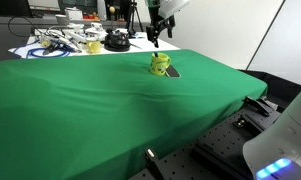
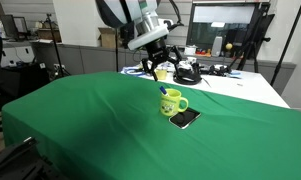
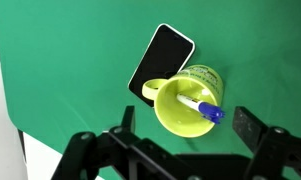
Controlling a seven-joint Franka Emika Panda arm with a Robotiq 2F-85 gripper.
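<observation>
A yellow mug (image 1: 158, 65) stands upright on the green table; its handle shows in exterior view 2, where the mug (image 2: 171, 104) has a blue-ended marker (image 2: 162, 91) poking out of it. From above, the wrist view shows the marker (image 3: 207, 110) leaning inside the mug (image 3: 180, 118) against the rim. A black phone (image 3: 170, 47) lies flat beside the mug, near its handle. My gripper is open, its fingers on either side of the mug in this view. Both exterior views put the gripper (image 1: 163, 40) above the mug, with clear air between them.
Behind the green table (image 1: 80, 105), a white surface carries cables, another yellow cup (image 1: 93, 46) and dark equipment (image 1: 117, 41). Much of the green cloth around the mug and phone is bare.
</observation>
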